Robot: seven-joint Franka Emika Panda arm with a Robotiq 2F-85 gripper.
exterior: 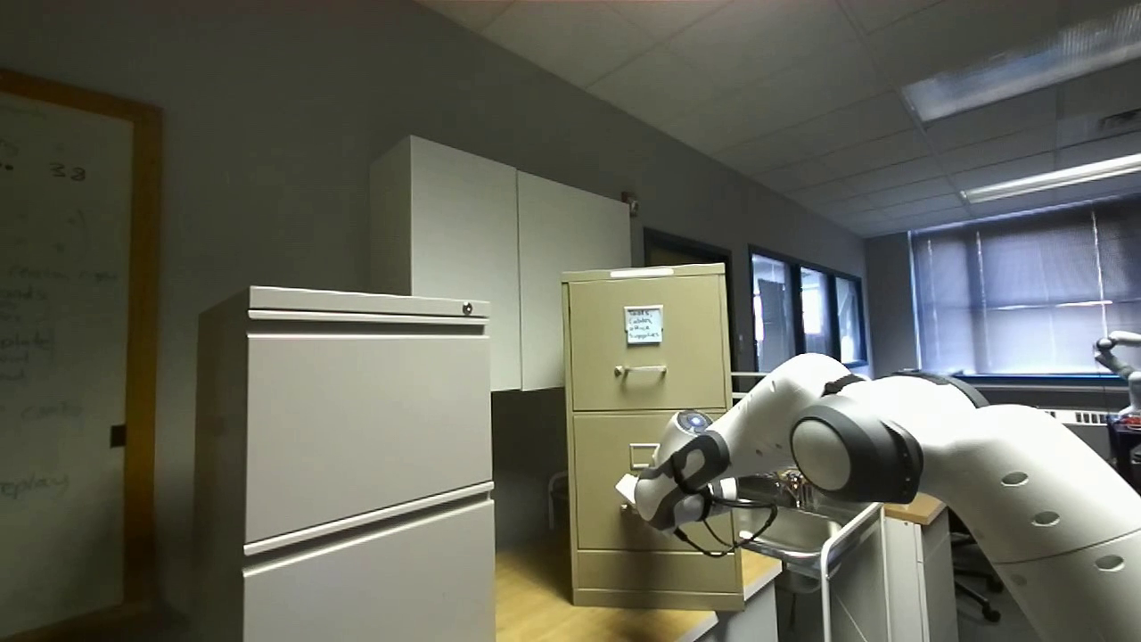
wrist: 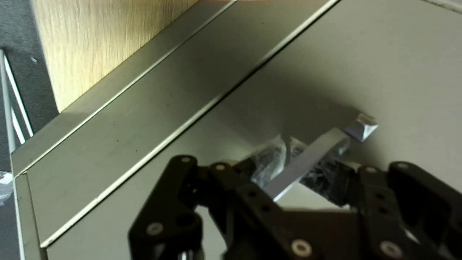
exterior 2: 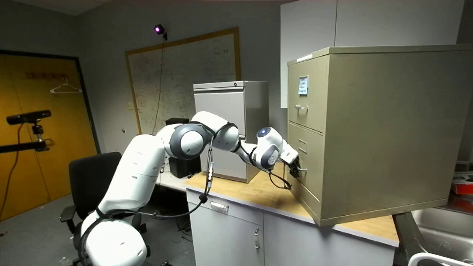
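A beige two-drawer filing cabinet (exterior 2: pixel 390 133) stands on the wooden counter, both of its drawers closed. Its lower drawer (exterior: pixel 599 460) has a metal bar handle (wrist: pixel 303 164), which passes between the fingers of my gripper in the wrist view. The fingers are shut on this handle, their pads wrapped in something clear and shiny. In the second exterior view my gripper (exterior 2: pixel 296 168) is up against the drawer front. The upper drawer (exterior: pixel 652 342) bears a handwritten label and a handle of its own.
A light grey cabinet (exterior: pixel 369 428) stands on the wooden counter (exterior 2: pixel 275 195), left of the beige one. White wall cupboards (exterior: pixel 467 257) hang behind. A metal sink (exterior 2: pixel 443 230) lies to the right. Cables dangle from the arm near the counter.
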